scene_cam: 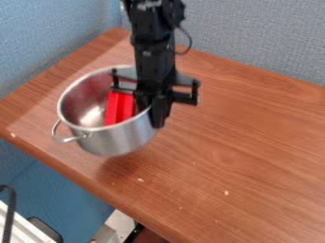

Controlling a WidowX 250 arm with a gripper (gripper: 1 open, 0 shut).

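Note:
A steel pot (117, 136) with a loop handle hangs tilted over the left part of the wooden table, with a red block (120, 106) inside it. My gripper (155, 118) is at the pot's right rim, its tips partly hidden there. It looks shut; whether the thin rim is between its fingers is hard to tell.
The wooden table (241, 152) is clear to the right and behind. Its left edge is close to the pot, with a blue floor and some white and dark items below at the lower left.

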